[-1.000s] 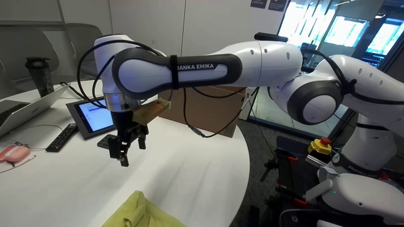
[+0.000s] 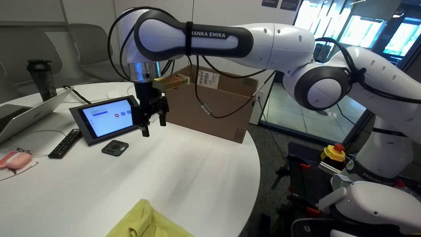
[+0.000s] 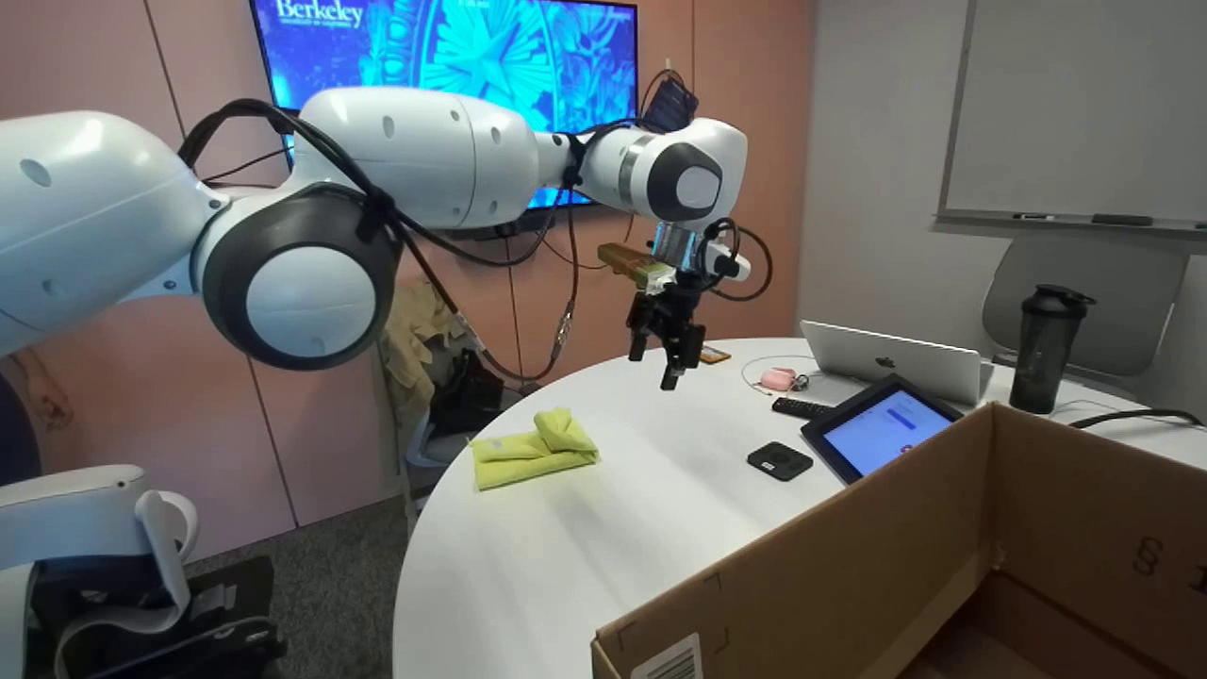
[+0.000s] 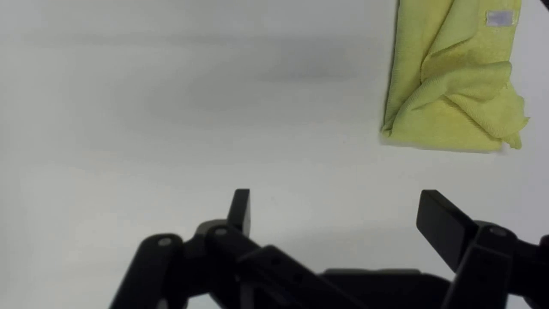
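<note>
My gripper stands open above the white table, and only bare tabletop shows between its fingers. A yellow-green cloth [image 4: 453, 103], partly folded with a raised fold on top, lies at the upper right of the wrist view, apart from the fingers. In the second exterior view the same cloth [image 3: 532, 451] rests near the table's edge, while the gripper [image 3: 668, 356] hangs higher up and to its right. The first exterior view shows just part of the cloth [image 2: 148, 223] at the bottom, with the gripper [image 2: 154, 124] well beyond it.
An open cardboard box [image 2: 205, 106] stands at the table's far edge. A tablet [image 2: 106, 118], black remote [image 2: 65, 143], small black device [image 2: 115, 147], pink case [image 2: 19, 160], laptop [image 2: 35, 110] and dark bottle [image 2: 42, 81] occupy one side. The tabletop [image 2: 197, 170] near the cloth is clear.
In the first exterior view, my gripper has risen and shifted right, farther from the cloth and toward the box. The cloth looks unmoved.
</note>
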